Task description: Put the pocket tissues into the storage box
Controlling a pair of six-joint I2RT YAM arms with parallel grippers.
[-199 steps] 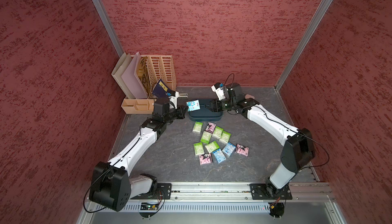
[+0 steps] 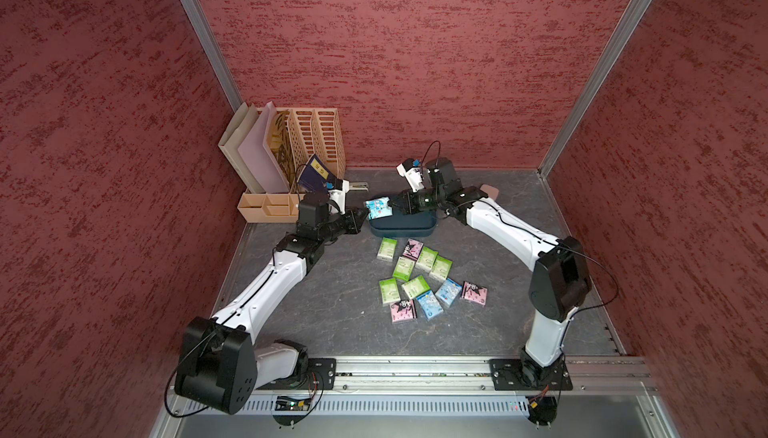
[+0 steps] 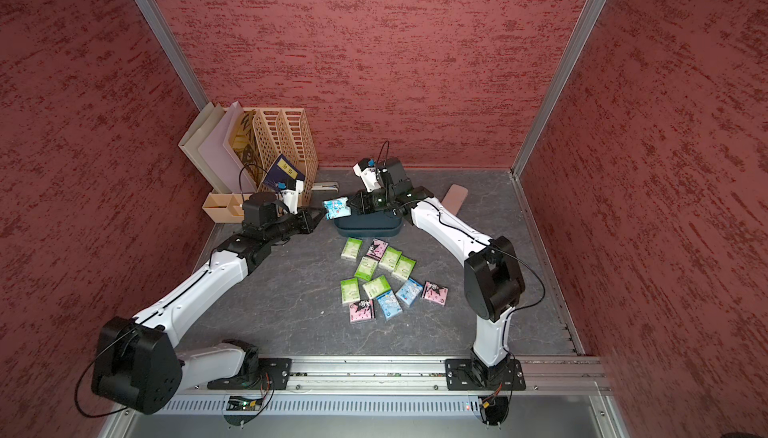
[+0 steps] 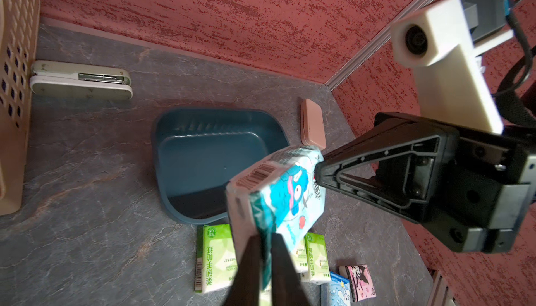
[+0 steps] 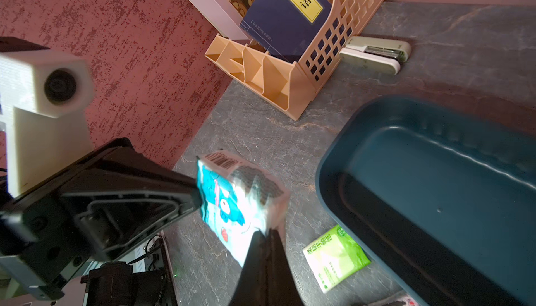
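A white-and-blue tissue pack (image 4: 293,194) hangs between my two grippers, above the dark teal storage box (image 4: 217,133) and its left edge. My right gripper is shut on the thin edge at one end of the pack. At the other end, my left gripper stands slightly open, its fingers parted on either side of the wrapper's edge. No tissues show in the visible part of the box. Green packs (image 2: 389,290), pink packs (image 2: 473,292) and blue packs (image 2: 429,304) lie on the table in front of the box.
Left of the box stand a tan file rack (image 2: 313,136) with folders and a dark blue book (image 5: 287,12). A stapler (image 4: 81,79) lies behind the box's left side, a pink case (image 3: 455,198) to its right. The table's right side is clear.
My right gripper has moved left to the pack and taken its free end. The left arm and the pack have barely moved; the loose packs lie as before.
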